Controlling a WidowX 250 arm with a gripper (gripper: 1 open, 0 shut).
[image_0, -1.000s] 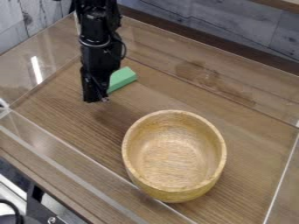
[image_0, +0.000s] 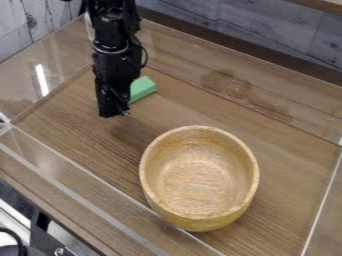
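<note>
The black robot arm reaches down from the top left to my gripper (image_0: 112, 108), which is low over the wooden table at left of centre and looks shut, with nothing visible between its fingers. A green block (image_0: 139, 88) lies just behind and to the right of the gripper, partly hidden by it. Whether the two touch I cannot tell.
A large empty wooden bowl (image_0: 199, 210) stands at the lower right. The table (image_0: 254, 100) is otherwise clear across the back and right. Cables and a dark floor show past its lower left edge.
My gripper has shifted very slightly, if at all; the green block and bowl stay where they were.
</note>
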